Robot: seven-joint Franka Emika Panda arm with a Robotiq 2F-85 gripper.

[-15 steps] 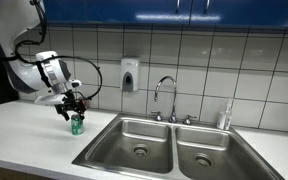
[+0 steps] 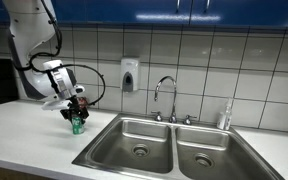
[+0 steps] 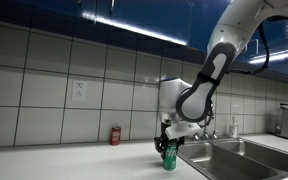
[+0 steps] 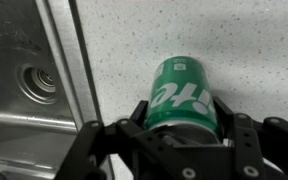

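Note:
A green can with white lettering (image 4: 179,92) is between the fingers of my gripper in the wrist view, which looks down on it. In exterior view 1 the gripper (image 2: 76,112) points down around the upper part of the green can (image 2: 78,127), left of the sink. Exterior view 2 shows the gripper (image 3: 169,142) shut on the upright green can (image 3: 170,160), whose base is at or very near the white counter (image 3: 74,165).
A double sink (image 2: 139,150) with a faucet (image 2: 168,95) lies to the right of the can. A red-brown can (image 3: 115,135) stands near the tiled wall. At the sink's far side is a soap bottle (image 2: 225,117). The counter's left part (image 2: 24,140) is clear.
The arm has dipped and tilted a little, and the gripper sits slightly lower over the green can. The can has barely shifted.

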